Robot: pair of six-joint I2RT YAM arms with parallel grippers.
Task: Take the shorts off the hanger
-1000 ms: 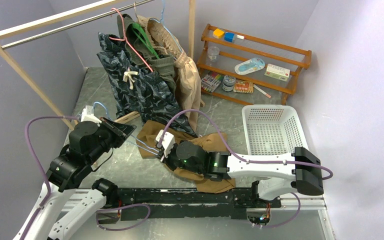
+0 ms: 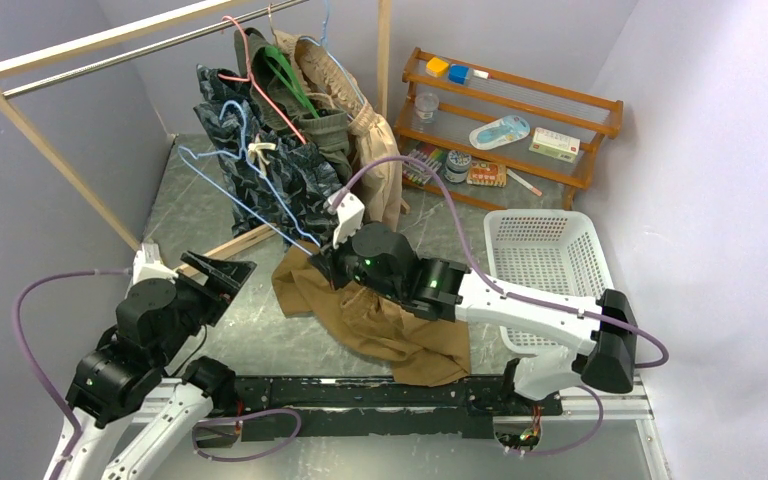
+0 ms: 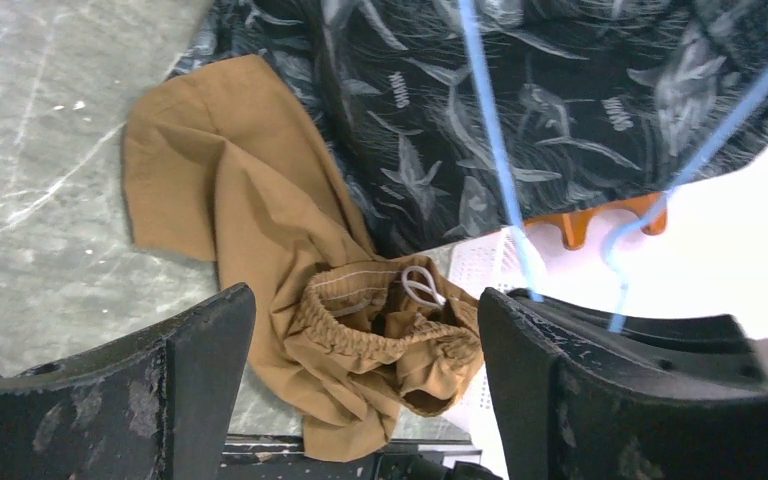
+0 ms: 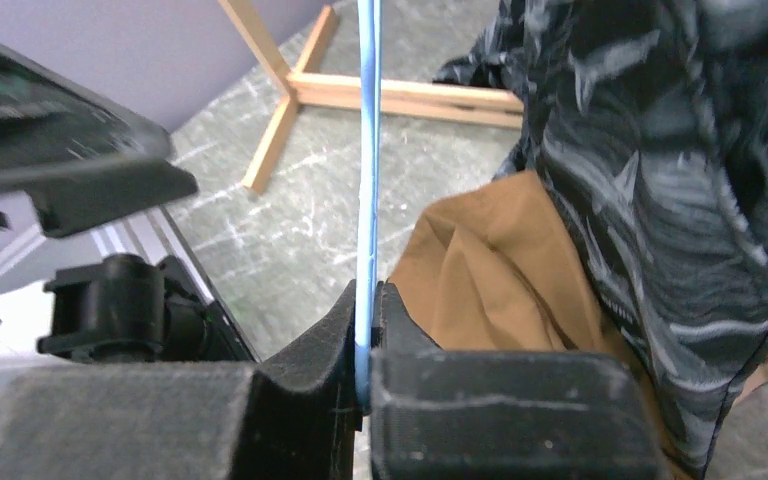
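Brown shorts (image 2: 380,325) lie crumpled on the grey floor, their gathered waistband (image 3: 360,335) facing up in the left wrist view. A light blue hanger (image 2: 230,190) is clear of them, raised in front of the hanging patterned garment. My right gripper (image 2: 328,268) is shut on one end of that hanger, whose blue bar (image 4: 366,200) runs up from between its fingers in the right wrist view. Off to the left, my left gripper (image 2: 222,275) stands open and apart from the hanger, with nothing between its fingers.
A dark patterned garment (image 2: 280,175) and other clothes hang from the rack rail (image 2: 140,55) close behind the hanger. To the right are a white basket (image 2: 545,260) and a wooden shelf (image 2: 520,85) with small items. Some floor shows at the left.
The left gripper has opened off the hanger and drawn back toward the lower left. The right gripper has lifted the hanger up and away from the shorts, which stay on the floor.
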